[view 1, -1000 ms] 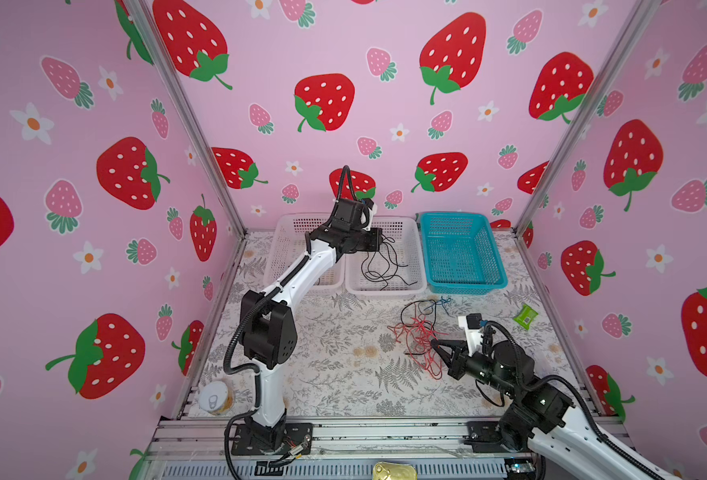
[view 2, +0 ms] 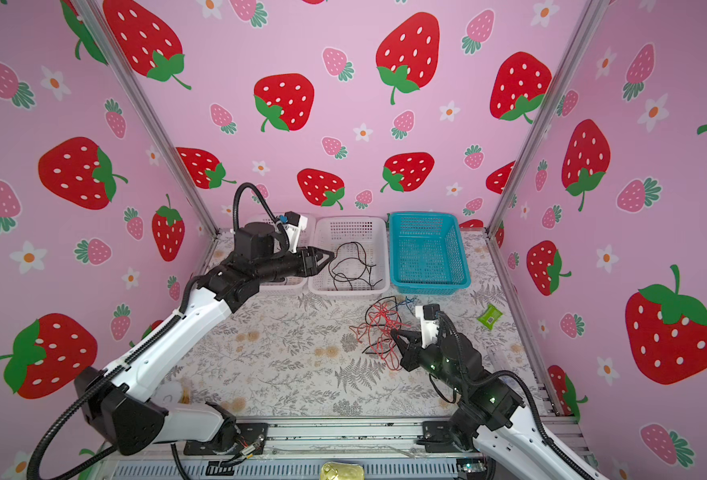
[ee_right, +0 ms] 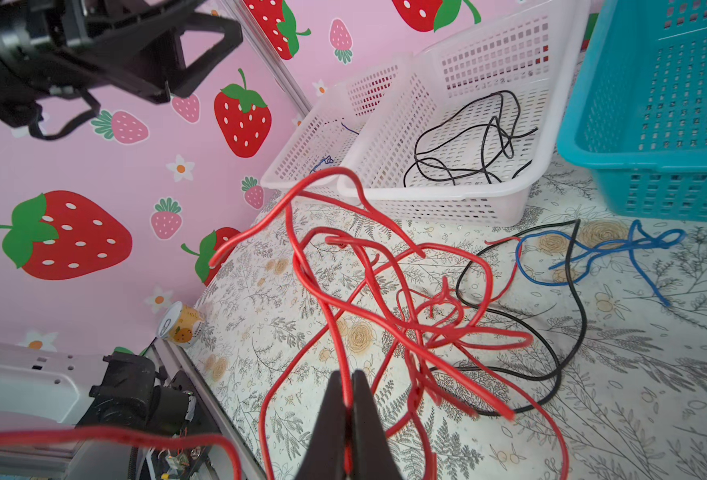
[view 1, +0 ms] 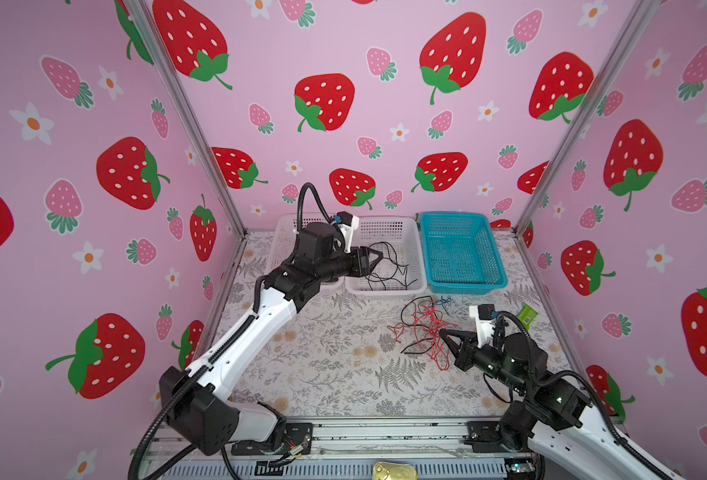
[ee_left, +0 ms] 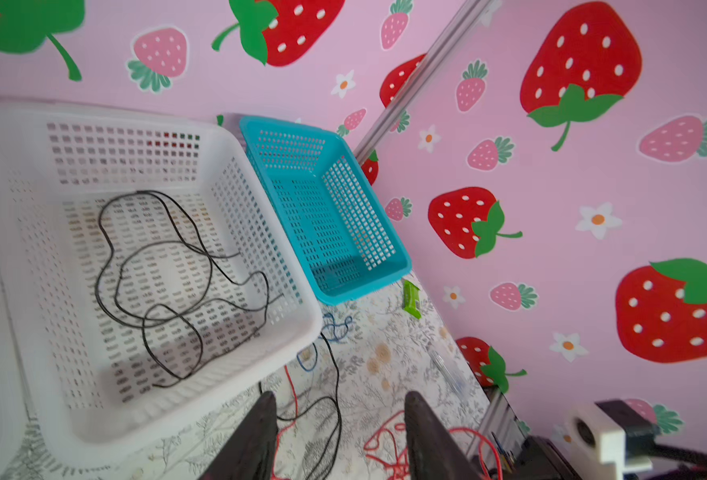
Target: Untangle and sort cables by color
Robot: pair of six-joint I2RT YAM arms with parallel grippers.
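Note:
A tangle of red cables [view 2: 376, 328] lies at the front centre-right, mixed with a black cable [ee_right: 577, 312] and a blue cable [ee_right: 633, 244]. Loose black cables [ee_left: 181, 312] rest in the middle white basket [view 1: 385, 292]; blue cable shows in the left white basket [ee_right: 285, 172]. My left gripper [view 1: 368, 260] stands open above the front of the middle basket, empty. My right gripper is shut at the tangle, with red cable at its fingertips, some strands raised close to its camera.
An empty teal basket [view 1: 461, 284] stands at the back right. A green packet [view 2: 488, 316] lies at the right edge. The left part of the table is fairly clear.
My left arm has swung back and down from over the middle basket toward the front, its elbow moving left. My right gripper has shifted slightly up and right.

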